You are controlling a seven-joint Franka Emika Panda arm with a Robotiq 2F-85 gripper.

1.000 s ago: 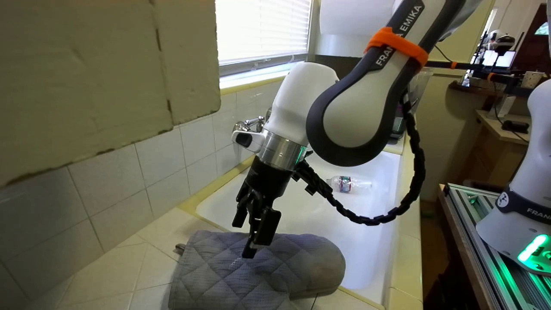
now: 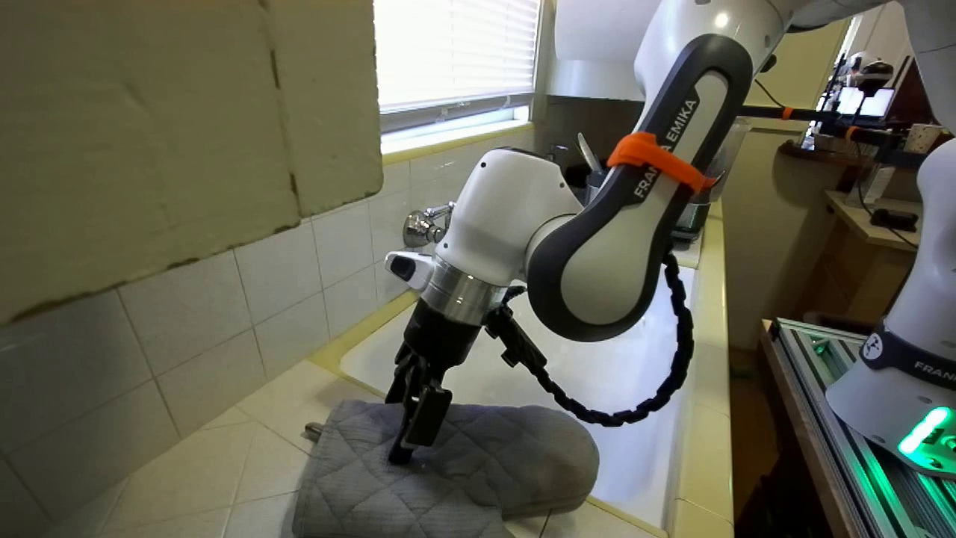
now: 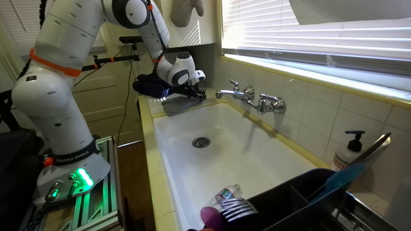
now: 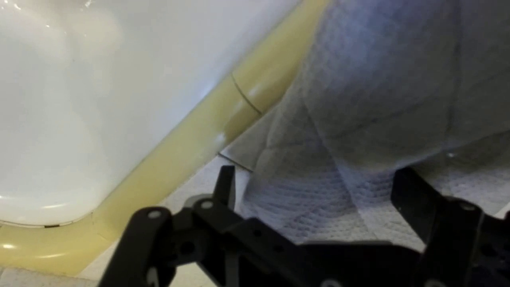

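Note:
A grey quilted oven mitt (image 2: 502,453) lies on the tiled counter, its rounded end reaching over the near edge of the sink. My gripper (image 2: 400,429) points down at the mitt's upper part, its near fingertip touching or just over the cloth. In the wrist view the fingers stand wide apart, with the mitt's grey fabric (image 4: 306,201) spread below and between them. The gripper is open, and no fold shows pinched. In exterior view 2 the mitt (image 3: 179,104) shows at the sink's far end, with the fingers too small to make out.
The white sink (image 3: 185,169) holds a clear plastic bottle (image 3: 227,194). A chrome faucet (image 3: 250,96) projects from the tiled wall. A black utensil rack (image 3: 292,200) and soap bottle (image 3: 348,150) stand at the opposite end. Bare counter (image 2: 206,466) lies left of the mitt.
My gripper has come down and slightly left in exterior view 1, closer to the mitt. The mitt looks unmoved.

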